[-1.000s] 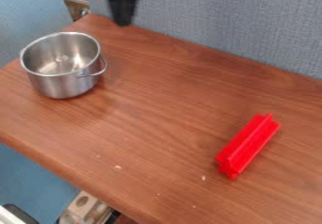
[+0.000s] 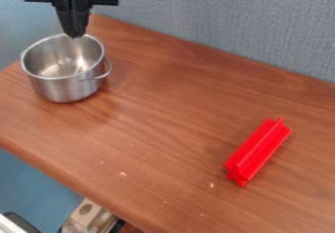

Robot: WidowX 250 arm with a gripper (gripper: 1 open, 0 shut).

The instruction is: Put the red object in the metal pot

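Observation:
The red object (image 2: 257,152), a long ridged bar, lies on the wooden table at the right front, well away from the gripper. At the left back stands the metal pot (image 2: 53,86), upright, with its handle on the right side. My black gripper (image 2: 74,31) is over the pot's back rim, its tip pointing down at the opening. Its fingers look close together, but at this size I cannot tell whether they are apart or touching. No red thing shows at the gripper. The pot's visible inside looks empty.
Bare wooden table (image 2: 164,110) lies between the pot and the red object. A grey textured wall (image 2: 222,17) borders the table at the back. The table's left edge runs close to the pot. Below that edge, at the lower left, is a wooden piece with holes (image 2: 89,217).
My gripper has moved left and lower, from near the back wall to above the pot. The pot and the red object have stayed in place.

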